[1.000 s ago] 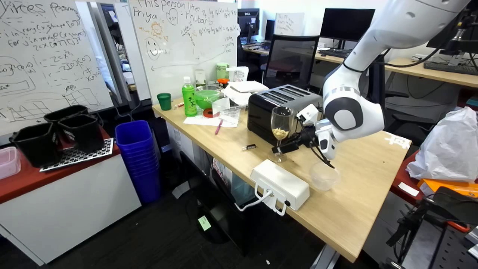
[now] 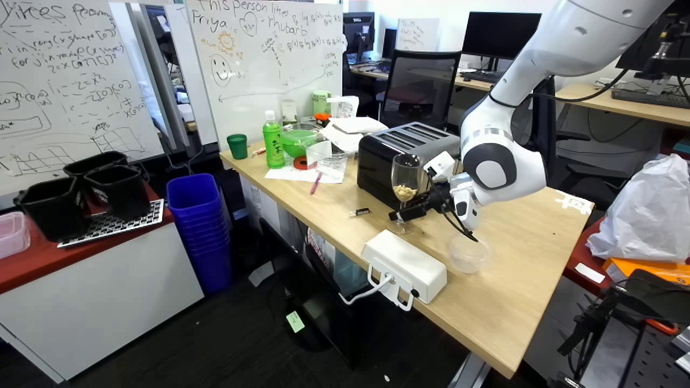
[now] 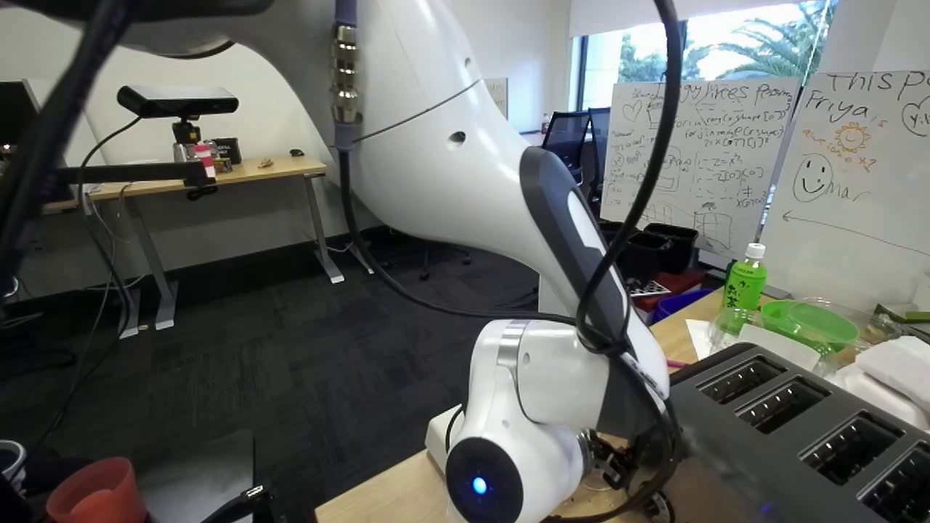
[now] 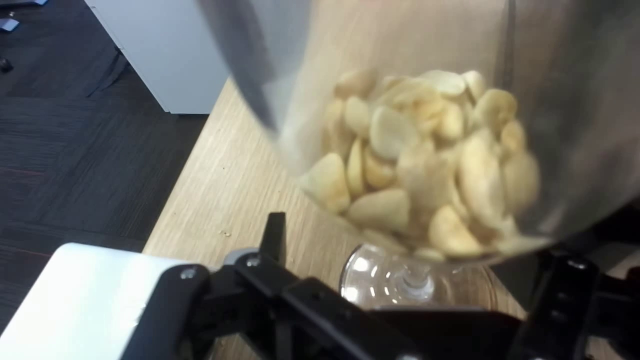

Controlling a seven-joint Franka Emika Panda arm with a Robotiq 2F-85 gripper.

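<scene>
A stemmed glass [image 2: 405, 175] holding pale nuts [image 2: 405, 193] stands upright on the table beside the toaster. My gripper [image 2: 406, 214] is low at its stem, fingers spread open. From the wrist, the bowl of the glass and its nuts [image 4: 420, 162] fill the upper middle, with the round glass foot [image 4: 414, 281] below. One dark finger [image 4: 274, 237] shows left of the stem; the other side of the gripper is at the right, partly behind the glass bowl. Whether either finger touches the stem, I cannot tell. The arm hides the glass in exterior view 2.
A black toaster [image 2: 378, 169] stands close behind the glass. In front is a white box [image 2: 406, 264] at the table edge, with a clear plastic bowl [image 2: 469, 254] to its right. The table's right end is mostly bare. A marker [image 2: 359, 212] lies left of the glass.
My gripper and arm have shifted slightly left in exterior view 1, bringing the fingers farther around the stem. The glass looks unmoved.
</scene>
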